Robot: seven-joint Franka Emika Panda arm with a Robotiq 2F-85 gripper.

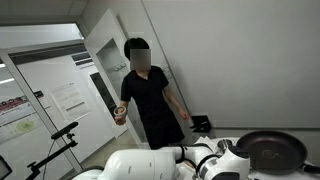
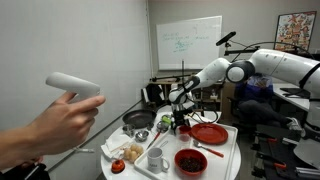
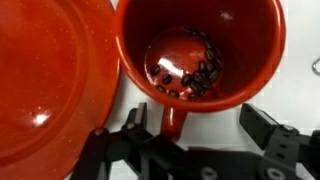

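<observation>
In the wrist view a red mug (image 3: 258, 85) holds several dark beans on its bottom, and its handle (image 3: 173, 122) points toward me. My gripper stands open with the handle between its spread fingers, nearer the left one. A gap shows between the handle and the right finger. Exterior view 2 has the gripper (image 2: 182, 122) low over the table, above the mug (image 2: 184, 133), which is partly hidden there.
A red plate (image 3: 55, 85) lies close left of the mug. Exterior view 2 also shows a red bowl (image 2: 188, 171), a white mug (image 2: 155, 159), a tomato (image 2: 118, 167) and a dark pan (image 2: 138, 117). A person (image 1: 150, 100) stands behind the table in exterior view 1.
</observation>
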